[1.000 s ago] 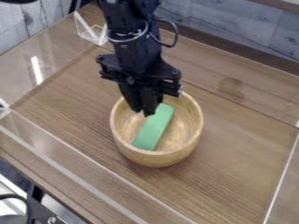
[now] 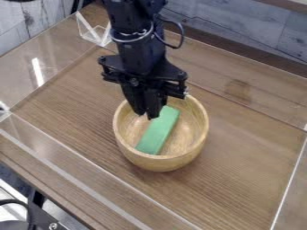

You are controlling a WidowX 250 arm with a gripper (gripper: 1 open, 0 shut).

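A round light wooden bowl [image 2: 185, 146] sits on the wooden table, holding an elongated green object [image 2: 160, 128] that lies diagonally in it. My black gripper [image 2: 146, 108] hangs from above over the back left part of the bowl, just behind the green object's upper end. Its fingertips are dark and overlap one another, so I cannot tell whether they are open or shut.
The wooden table [image 2: 240, 180] is clear to the right and left of the bowl. A pale wall runs along the back, with white tape-like marks at the upper left and left edge. A dark cable shows at the lower left corner.
My gripper has barely moved. The bowl and green object look nearly unchanged.
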